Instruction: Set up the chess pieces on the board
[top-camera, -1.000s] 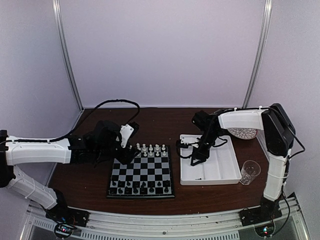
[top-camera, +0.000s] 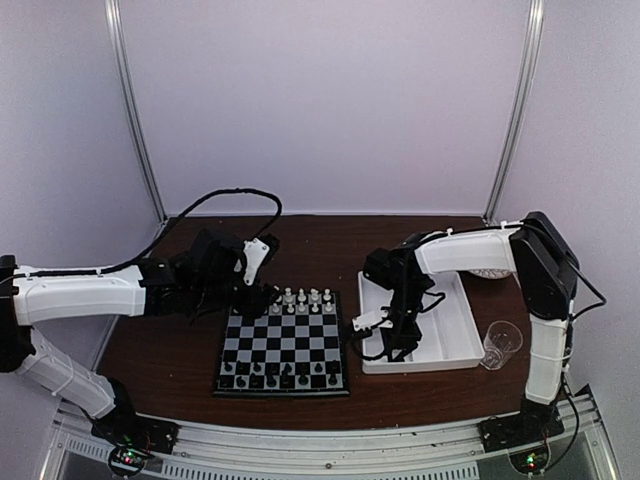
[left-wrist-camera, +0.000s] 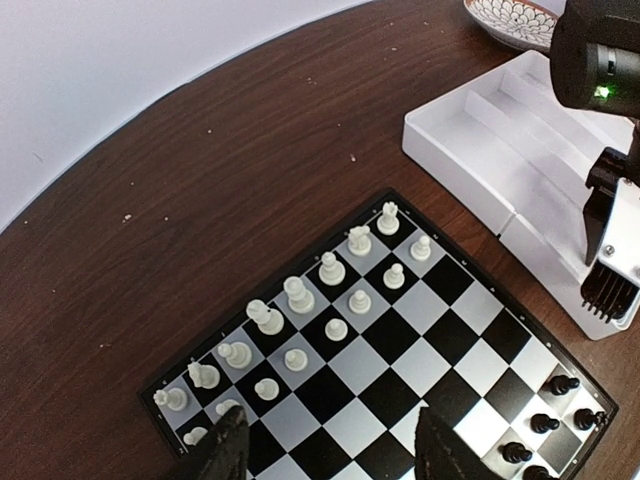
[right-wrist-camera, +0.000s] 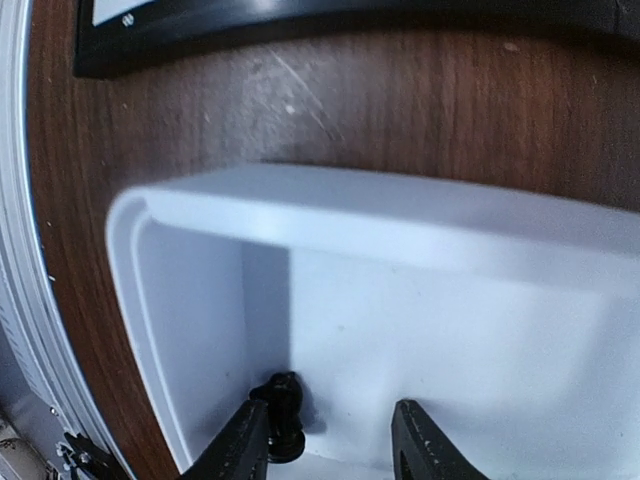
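The chessboard (top-camera: 287, 345) has white pieces (left-wrist-camera: 297, 295) standing in two rows along its far edge and black pieces (left-wrist-camera: 545, 423) along the near edge. One loose black piece (right-wrist-camera: 285, 415) lies in a corner of the white tray (top-camera: 455, 365); the right arm hides it from above. My right gripper reaches down into the tray and is open, with that piece just inside its left fingertip, not gripped. Over the white end of the board hovers my open left gripper, nothing between its fingers.
Right of the tray stands a clear glass (top-camera: 501, 344). A patterned bowl (left-wrist-camera: 515, 20) sits behind the tray, partly hidden by the right arm in the top view. Bare dark table (top-camera: 315, 250) lies behind the board.
My right arm has swung toward the front of the tray and now covers the loose piece in the top view. The left arm has shifted only slightly.
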